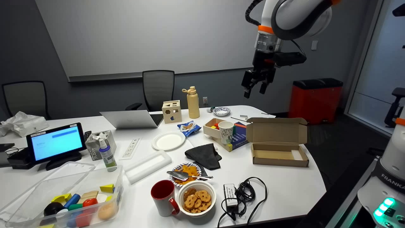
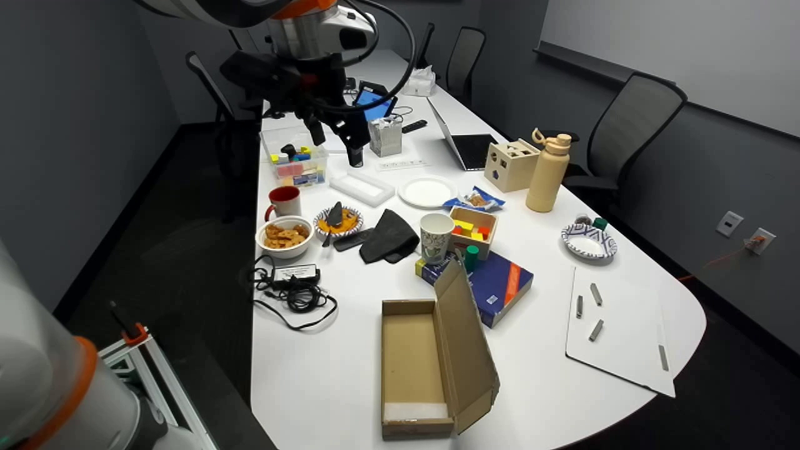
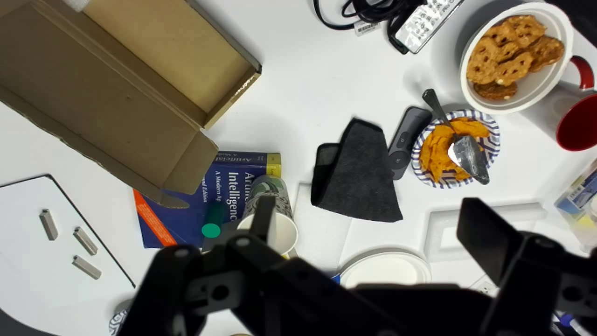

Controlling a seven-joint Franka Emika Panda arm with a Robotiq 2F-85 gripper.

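High above the table hangs my gripper (image 1: 255,94), its two fingers spread apart with nothing between them; it touches nothing. In the wrist view the black fingers (image 3: 485,238) frame a white plate (image 3: 386,269) and a dark folded cloth (image 3: 364,173) far below. A patterned paper cup (image 2: 436,239) stands upright on a blue book (image 2: 499,281), close to a wooden tray of coloured blocks (image 2: 484,229) and a green cylinder (image 2: 470,259). An open cardboard box (image 1: 279,154) lies at the table's near right in exterior view 1.
A bowl of cookies (image 1: 197,197), a red-and-grey mug (image 1: 165,201) and a patterned bowl with orange food and a server (image 1: 187,169) crowd together. Black cables (image 1: 246,193) lie by the edge. A tall tan bottle (image 1: 192,103) and laptop (image 1: 131,119) stand behind. White table in front of the box is clear.
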